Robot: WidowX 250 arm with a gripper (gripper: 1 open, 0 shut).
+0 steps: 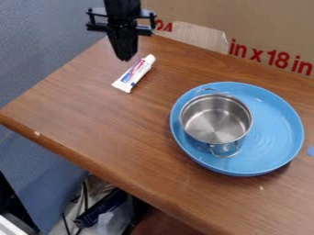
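Note:
My black gripper (124, 48) hangs at the top left, above and behind a white tube (134, 73) with red and blue print that lies on the wooden table (86, 110). Whether the fingers are open or shut is hard to make out. A steel pot (216, 123) stands on a blue plate (276, 124) on the right side of the table.
A cardboard box (263, 37) with red print is behind the table. The left part of the tabletop is otherwise clear. Beyond the left edge are a grey-blue surface and cables lower down.

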